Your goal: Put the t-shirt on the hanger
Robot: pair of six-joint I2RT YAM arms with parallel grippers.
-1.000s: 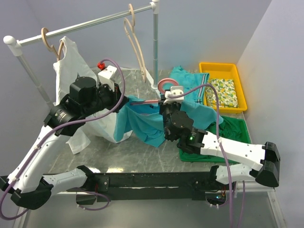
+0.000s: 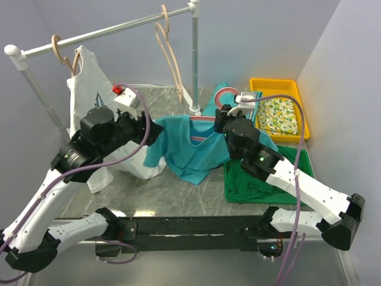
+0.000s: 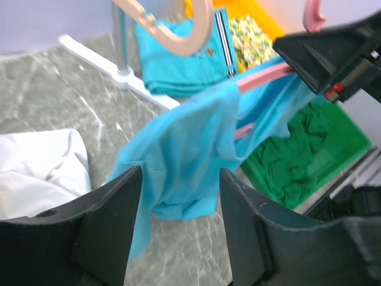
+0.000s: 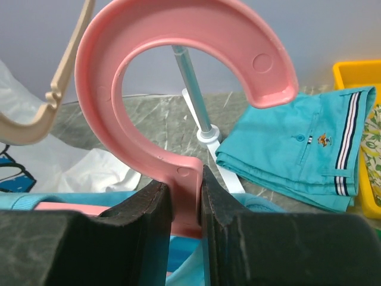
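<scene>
A pink hanger hangs from my right gripper, its hook [image 4: 149, 33] rising above the fingers, which close on the neck of the hook in the right wrist view. The blue t shirt [image 2: 196, 155] drapes from the pink hanger [image 2: 203, 118] between both arms. In the left wrist view, the hanger's pink bar runs into the shirt [image 3: 178, 140], and the shirt's near shoulder covers that end. My left gripper stands open, the shirt's near end lying between and beyond its fingers; whether it touches them I cannot tell.
A metal rail [image 2: 113, 28] carries a white garment [image 2: 89, 77] and an empty wooden hanger [image 2: 171, 56]. Folded teal clothing [image 4: 297, 143] lies behind. A yellow bin [image 2: 278, 83] and a green tray [image 2: 268, 193] stand to the right. The grey table is clear in front.
My right gripper has moved right with the pink hanger. The left gripper is now farther apart from the right one. The shirt now spreads wider between them.
</scene>
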